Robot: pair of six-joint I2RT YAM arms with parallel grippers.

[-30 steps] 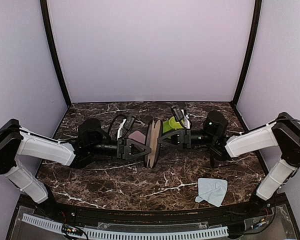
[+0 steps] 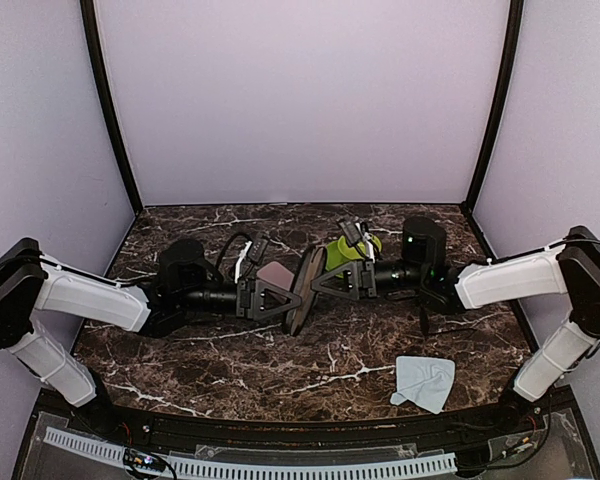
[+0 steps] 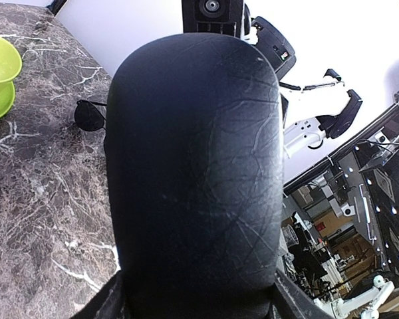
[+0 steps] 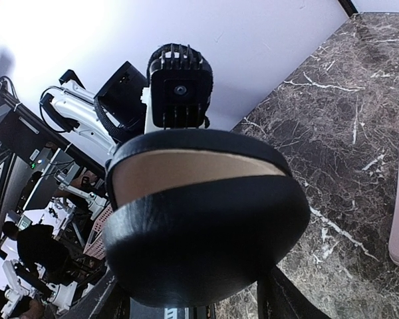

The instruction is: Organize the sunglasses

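A black glasses case with a tan lining (image 2: 306, 290) stands upright in the air between my two grippers, its halves slightly parted. My left gripper (image 2: 288, 303) is shut on its left side. On the other side is my right gripper (image 2: 323, 283); its fingers reach the case from below in the right wrist view, but the case hides whether they grip it. That view shows the lining in a narrow gap below the upper half (image 4: 199, 139). Dark sunglasses (image 3: 89, 116) lie on the marble table in the left wrist view. A pale cloth (image 2: 425, 383) lies at front right.
A pink case (image 2: 276, 276) lies behind my left gripper. The green bowl (image 2: 354, 248) stands behind the right one. At the front, the middle and left of the marble table (image 2: 230, 375) are clear.
The case's parted halves have drawn closer together, and its top has tipped to the right. My right arm has shifted slightly; the left has stayed nearly still.
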